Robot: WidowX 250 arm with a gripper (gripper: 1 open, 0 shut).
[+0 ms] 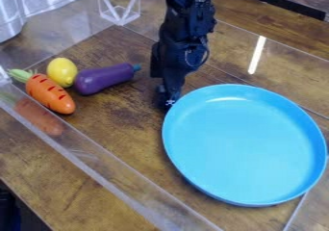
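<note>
The dark robot arm reaches down from the top centre to the wooden tabletop, with its gripper (170, 89) low beside the blue plate's upper left rim and right of the purple eggplant (103, 79). The gripper is open; its fingertips are dark and hard to make out, and I see nothing held. An orange carrot (49, 91) and a yellow lemon (62, 69) lie at the left. The large blue plate (241, 143) fills the lower right.
Clear plastic walls run along the left and bottom left. A white ribbed object (13, 9) sits at the top left corner. The wooden table (257, 71) is bare at the upper right.
</note>
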